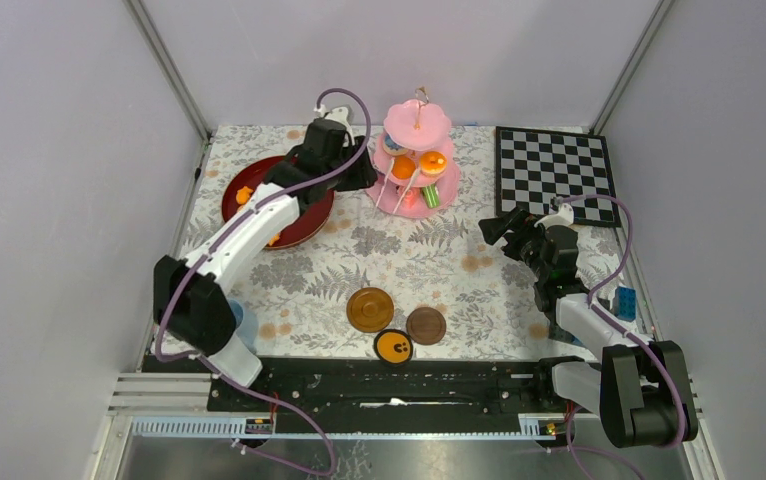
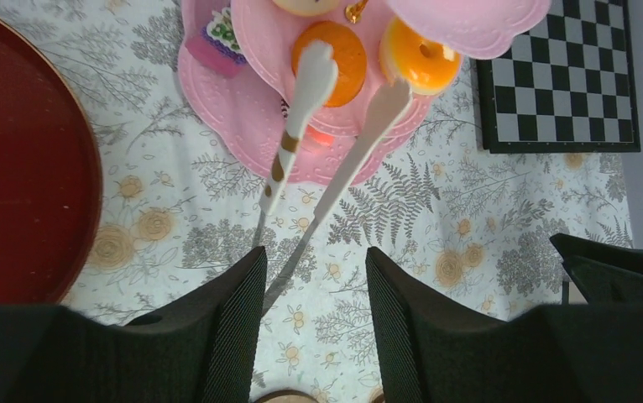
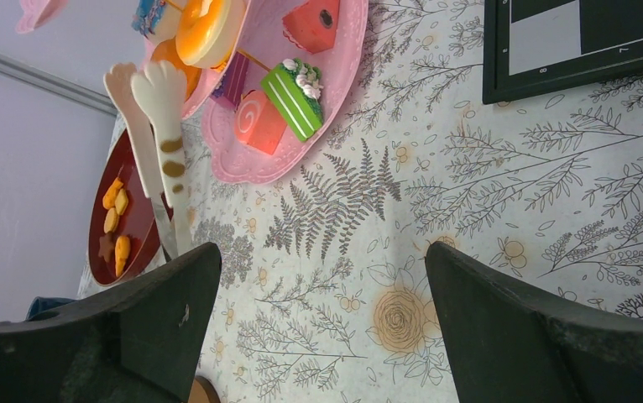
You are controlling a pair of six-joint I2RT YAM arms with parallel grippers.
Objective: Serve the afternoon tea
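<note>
White-ended tongs (image 2: 310, 84) with metal shanks stand spread beside the pink tiered stand (image 1: 418, 126). My left gripper is part open, its fingers well apart with tablecloth visible between them. The tongs' metal shanks run down behind its left finger (image 2: 238, 323); whether they touch it is hidden. On the stand's middle tier sit a yellow-orange ring cake (image 2: 417, 57) and an orange round one (image 2: 339, 63). Below lie a green slice (image 3: 293, 99) and a pink roll (image 3: 259, 124). My right gripper stands open over bare cloth, holding nothing.
A red tray (image 1: 304, 228) with small orange pieces lies under the left arm. At the back right lies a checkered board (image 1: 554, 172). Several coasters, including a gold one (image 1: 370, 310), lie near the front edge; the table's middle is clear.
</note>
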